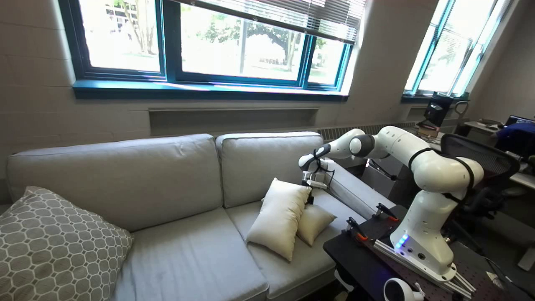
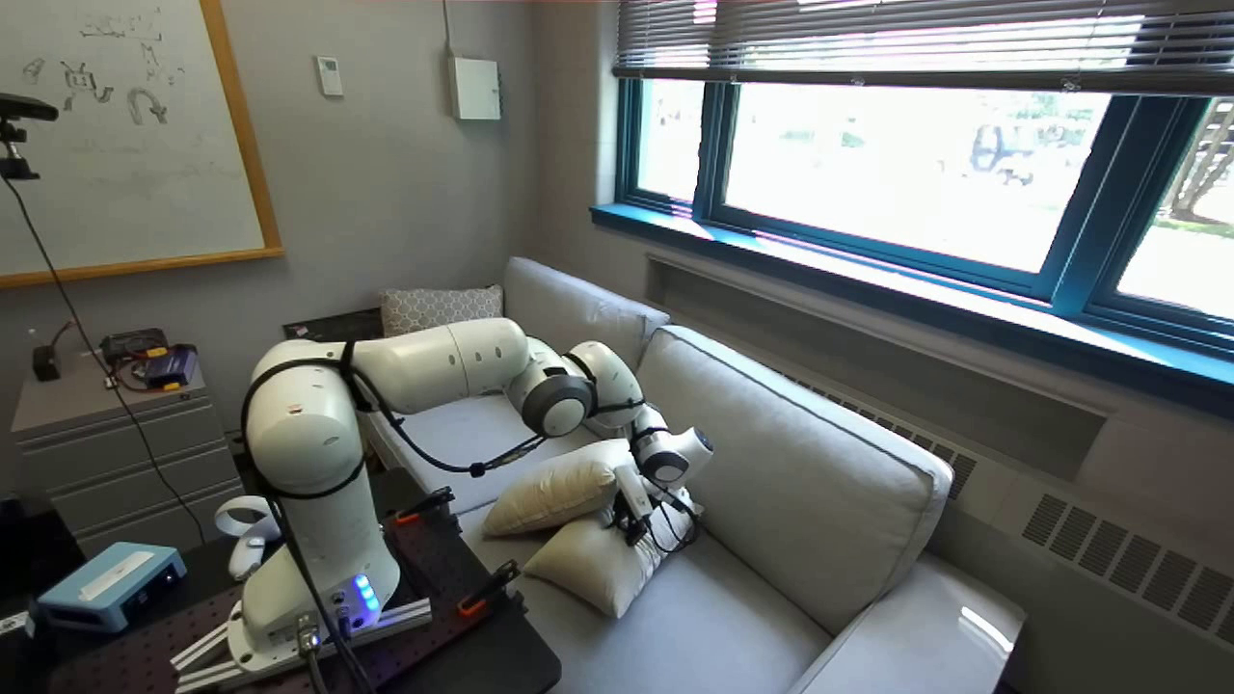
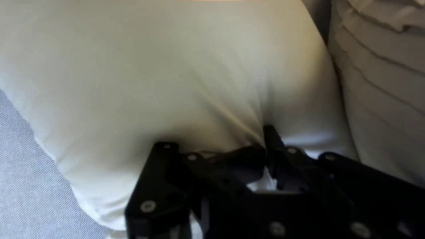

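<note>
Two cream pillows lie against each other on the sofa's seat. The larger pillow (image 1: pixel 281 215) leans over the other one, a cream pillow (image 1: pixel 314 221) nearer the armrest, seen also as the lower cream pillow (image 2: pixel 592 565) in the second exterior view. My gripper (image 2: pixel 636 530) reaches down onto that lower pillow. In the wrist view its black fingers (image 3: pixel 272 137) are shut on a pinched fold of the pillow's cover (image 3: pixel 179 79), with creases running out from the pinch. From the first exterior view, the larger pillow partly hides the fingertips.
A patterned grey pillow (image 1: pixel 60 246) sits at the sofa's far end. The seat (image 1: pixel 195 251) between it and the cream pillows is bare. Behind rises the backrest (image 1: pixel 271 165), and an armrest (image 1: pixel 358 190) bounds the other side. Clamps (image 1: pixel 356 228) stand on the robot's table.
</note>
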